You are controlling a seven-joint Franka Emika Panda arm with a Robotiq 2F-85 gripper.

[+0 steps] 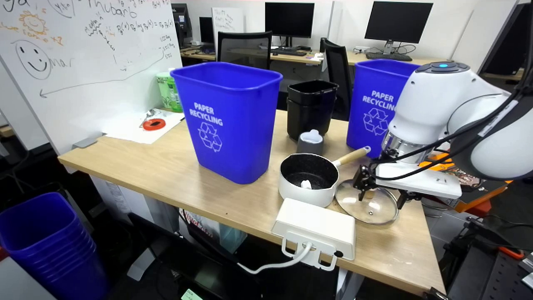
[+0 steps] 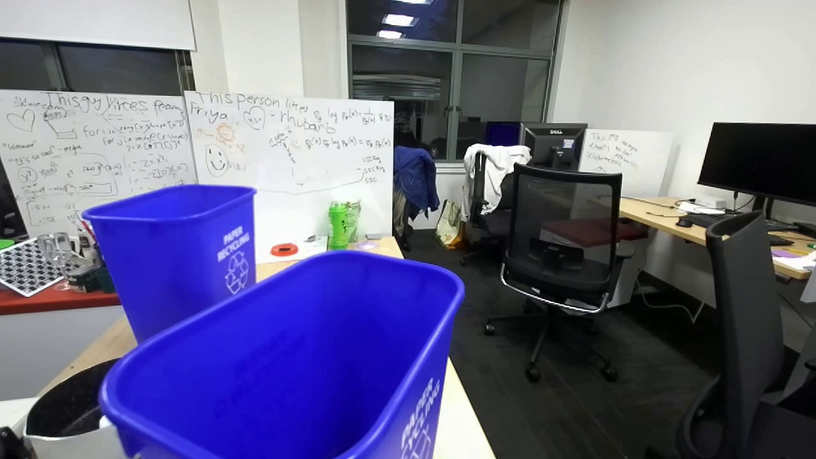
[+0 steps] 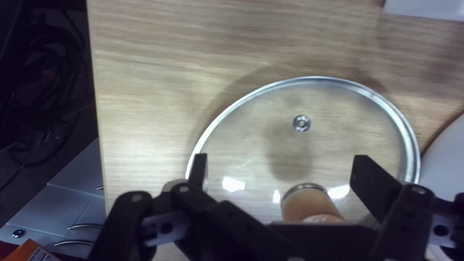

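Note:
A glass lid (image 3: 243, 143) with a metal rim lies on the table, and its wooden knob (image 3: 311, 204) stands up near the bottom of the wrist view. My gripper is open above the lid, with its fingers spread wide to either side of the knob and nothing gripped. In exterior view 1 the same lid (image 1: 367, 212) is beside the white pot (image 1: 305, 194), right under the gripper (image 1: 379, 200). A small white object (image 1: 305, 184) sits inside the pot, whose wooden handle points back right.
A white box (image 1: 317, 225) with a cable stands at the table's front edge. Blue recycling bins (image 1: 235, 135) flank the pot area. A grey cup (image 1: 310, 143) and a black bin (image 1: 310, 110) stand behind the pot. Bare table lies right of the lid.

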